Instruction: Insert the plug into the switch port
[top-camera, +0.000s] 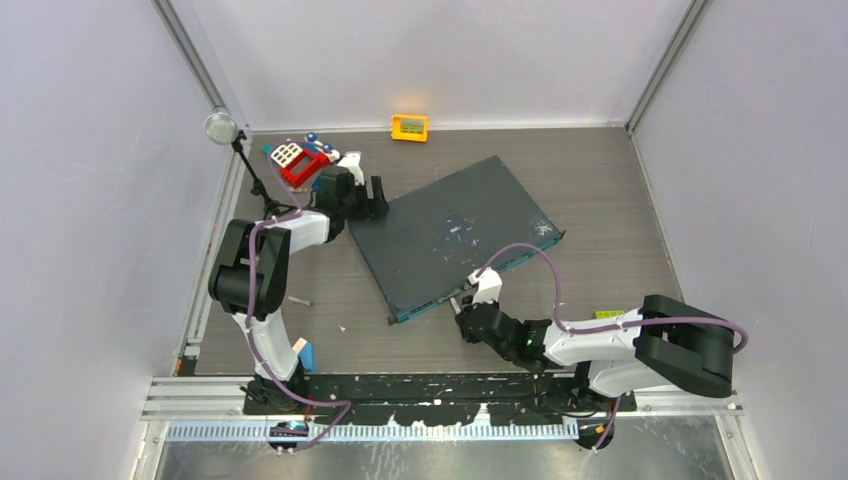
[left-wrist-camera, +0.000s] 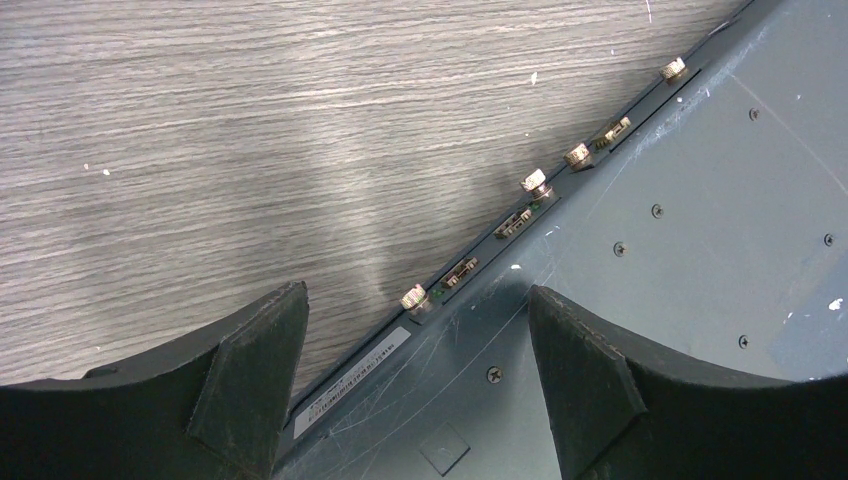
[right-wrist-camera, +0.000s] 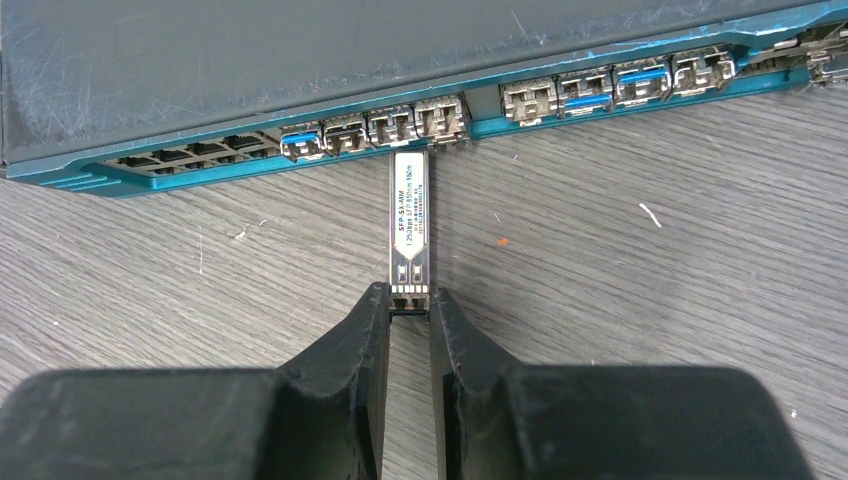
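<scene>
In the right wrist view my right gripper is shut on the rear end of a silver SFP plug (right-wrist-camera: 409, 205). The plug's far end meets the switch's port row (right-wrist-camera: 440, 118) near the middle; whether it is inside a port I cannot tell. The dark switch (top-camera: 455, 225) lies diagonally on the table, its teal front toward my right arm. My left gripper stands open above the switch's rear-left edge, with nothing held between its fingers.
A red toy (top-camera: 305, 165) lies at back left beside a lamp stand, a yellow box (top-camera: 409, 127) at the back. A small stick (top-camera: 300, 301) lies left of the switch. A yellow-green object lies at front right, beside my right arm.
</scene>
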